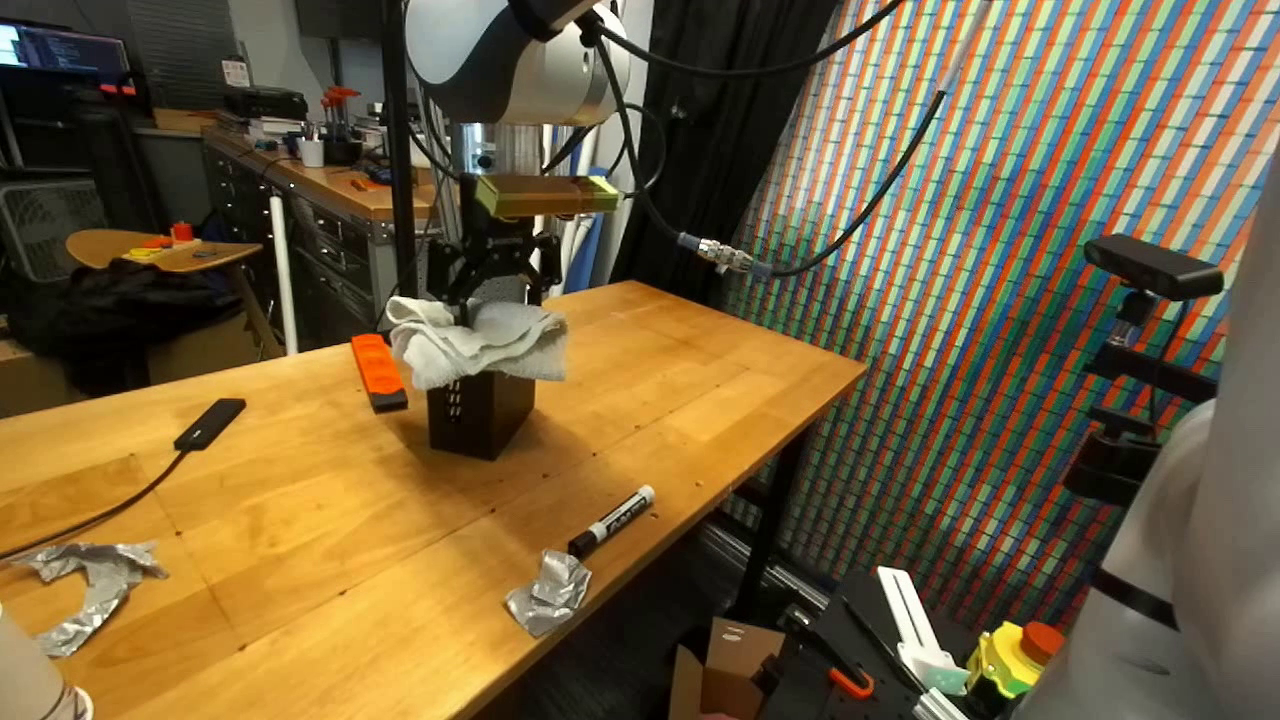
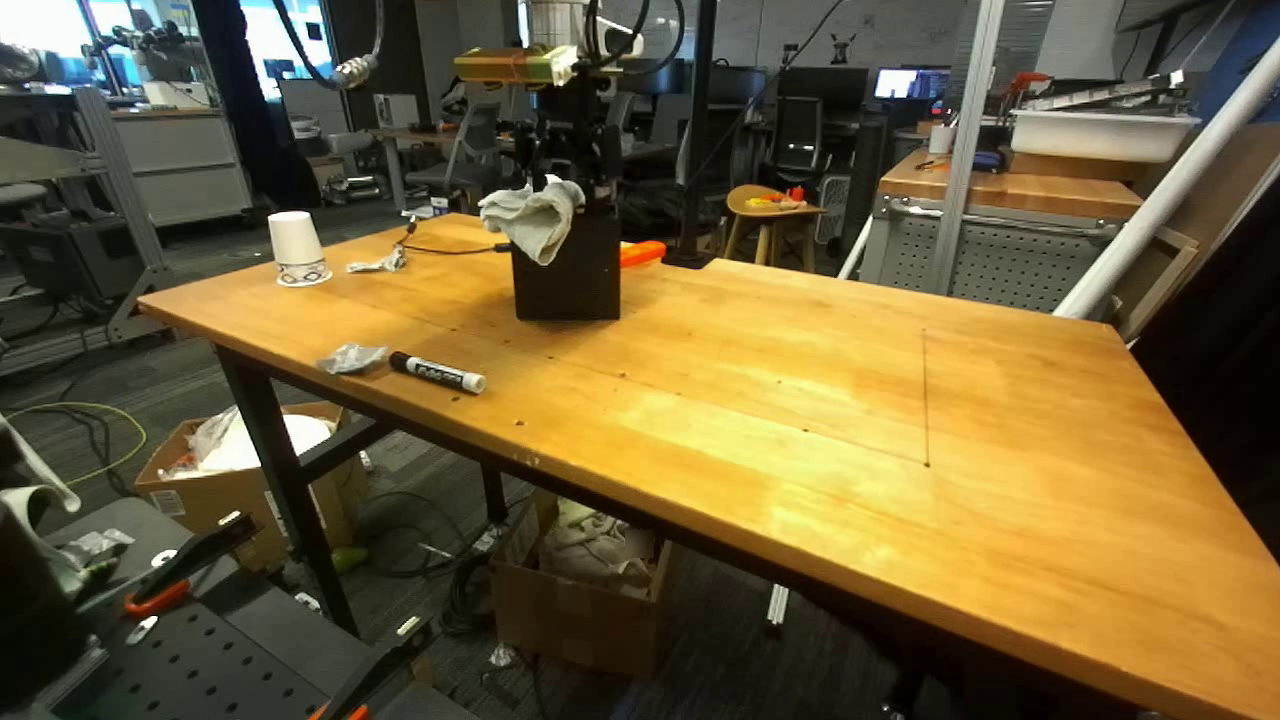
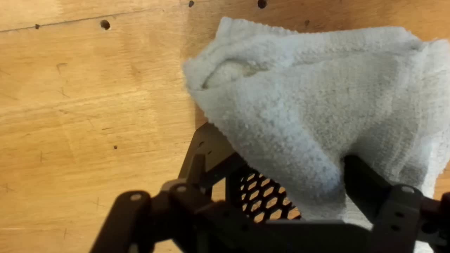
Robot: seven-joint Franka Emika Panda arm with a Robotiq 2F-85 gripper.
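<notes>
A black box [image 1: 480, 414] with a honeycomb mesh part stands on the wooden table [image 1: 672, 360]. A grey-white cloth [image 1: 516, 342] lies bunched over its top and hangs past its sides. Directly above is my gripper [image 1: 498, 282], pointing down. In the wrist view the gripper is open, its fingers wide apart. One finger [image 3: 365, 185] presses into a fold of the cloth [image 3: 303, 101]; the other stands by the box's black edge [image 3: 213, 143]. The cloth hides much of the box's top, and whatever may be inside does not show.
An orange-and-black tool [image 1: 379, 372] lies close beside the box. Toward the near edge are a marker [image 1: 612, 520] and crumpled silver tape [image 1: 549, 592]. A paper cup [image 2: 296, 250] stands at one end. The table's other end [image 2: 1020, 408] is bare.
</notes>
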